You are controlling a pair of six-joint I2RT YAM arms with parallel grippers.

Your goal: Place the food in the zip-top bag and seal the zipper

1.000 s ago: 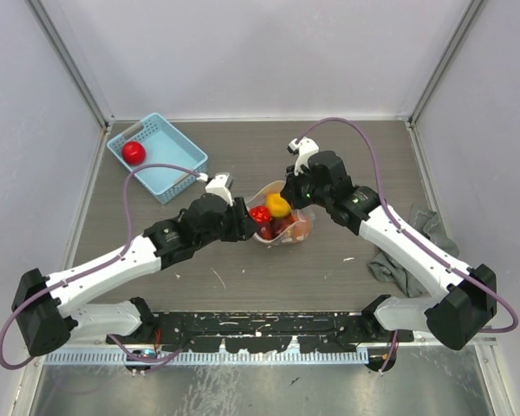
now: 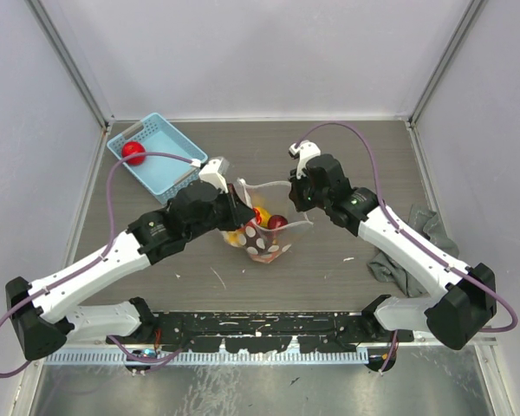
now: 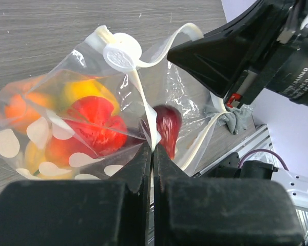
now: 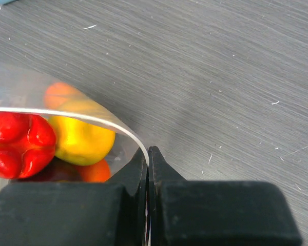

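Observation:
The clear zip top bag, with white dots, is held up and stretched between both grippers, its mouth open. Inside, the right wrist view shows a red pepper, a yellow fruit and an orange one; a dark red fruit appears in the left wrist view. My left gripper is shut with the bag's white rim running between its fingertips. The opposite rim enters my right gripper, which is shut on it. A round white piece sits on the rim.
A light blue basket stands at the back left, with a red round item in it. A grey cloth lies by the right wall. Bare table shows behind and in front of the bag.
My left gripper has closed on the bag's rim and moved up and left, pulling the bag's left side with it. The mouth is stretched wider and the food has shifted. The right arm stays in place.

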